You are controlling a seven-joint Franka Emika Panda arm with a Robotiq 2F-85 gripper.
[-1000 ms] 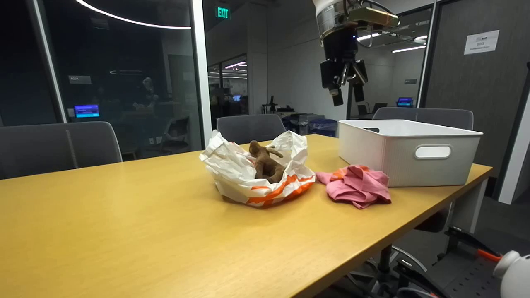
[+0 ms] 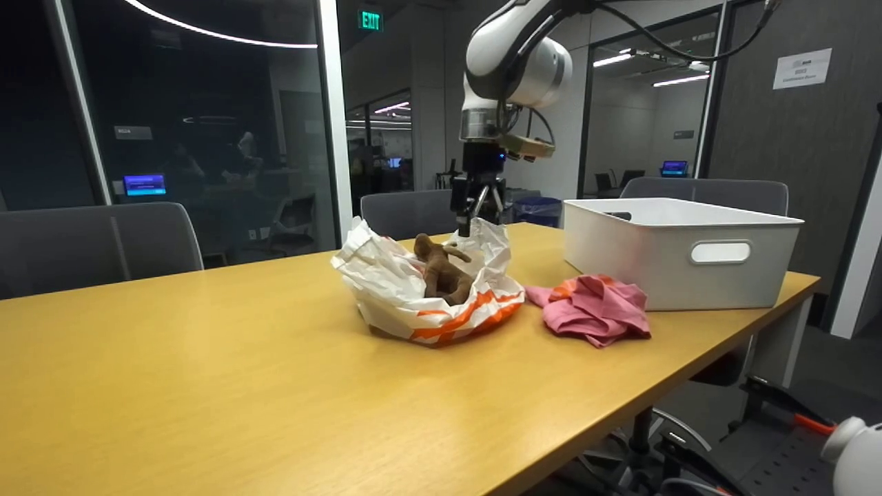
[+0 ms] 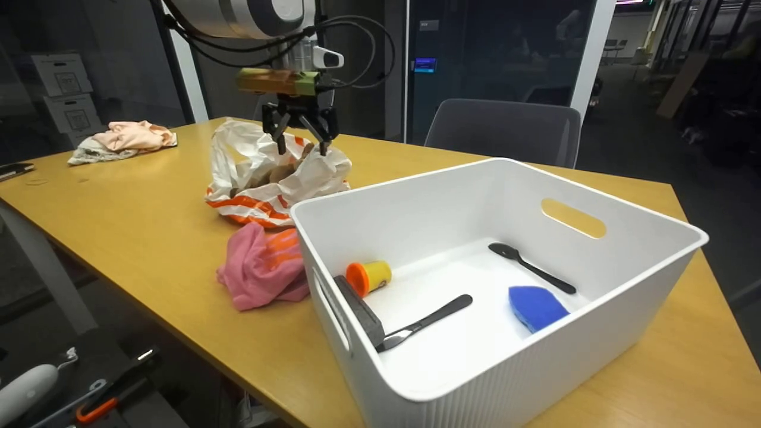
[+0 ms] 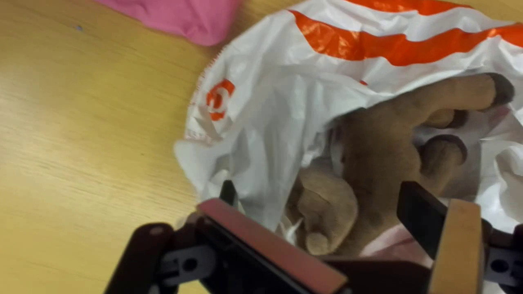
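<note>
A brown plush toy [image 2: 444, 273] lies inside a crumpled white plastic bag with orange stripes [image 2: 388, 297] on the table. Seen from the wrist, the toy's body [image 4: 380, 157] and dark-tipped limbs fill the bag's opening, partly covered by a fold of the bag [image 4: 274, 108]. My gripper [image 3: 302, 146] hangs over the bag's rim with its fingers spread apart. Between its fingertips, in the wrist view, the gripper has the toy and bag fold below it, and no hold on either shows.
A pink cloth [image 2: 591, 310] lies between the bag and a white bin [image 3: 456, 185]. Inside the bin are a yellow tub [image 3: 376, 275], a blue sponge [image 3: 535, 307], a black spoon [image 3: 531, 267] and a black knife [image 3: 428, 320]. The table's left side is clear in exterior view 1.
My gripper has come down and left, from above the bin's near side to just over the bag. The bag, toy, cloth and bin look unmoved.
</note>
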